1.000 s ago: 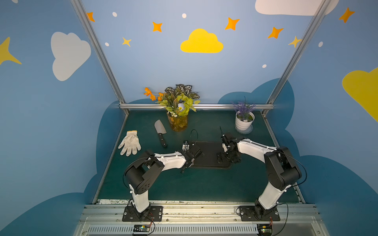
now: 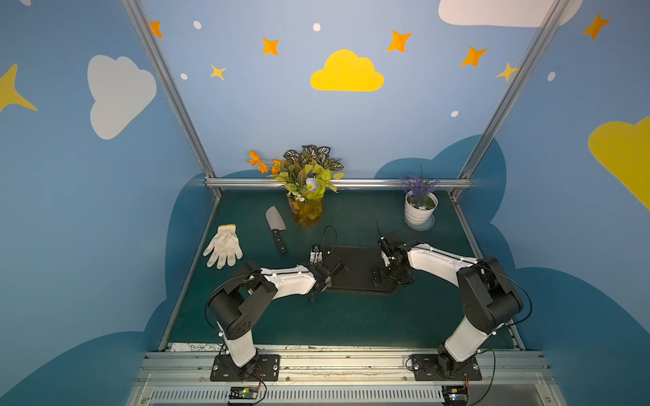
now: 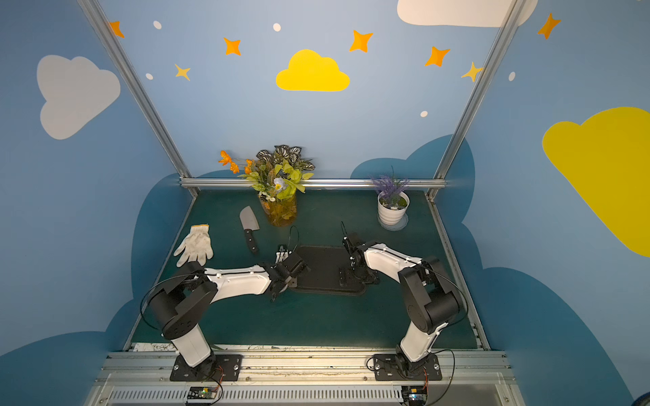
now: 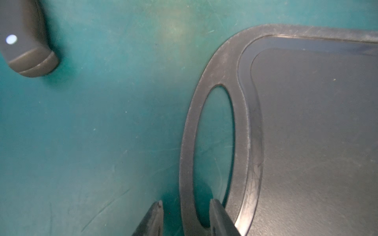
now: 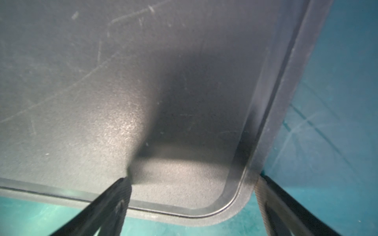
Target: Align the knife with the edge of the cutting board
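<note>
The black cutting board (image 2: 359, 267) lies mid-table, its oval handle slot at the left end. The knife (image 2: 277, 237) lies behind it to the left, blade toward the back; its handle end (image 4: 31, 59) shows in the left wrist view. My left gripper is part open over the board's handle, one finger either side of the outer rim, touch unclear. My right gripper stands open low over the board's near right corner, one finger at the right rim.
A white glove (image 2: 223, 245) lies at the left, a flower vase (image 2: 304, 209) and a white potted lavender (image 2: 419, 209) stand at the back. The table's front strip is clear.
Both arms and the board have shifted slightly toward the table's front over the last second. The knife has not moved.
</note>
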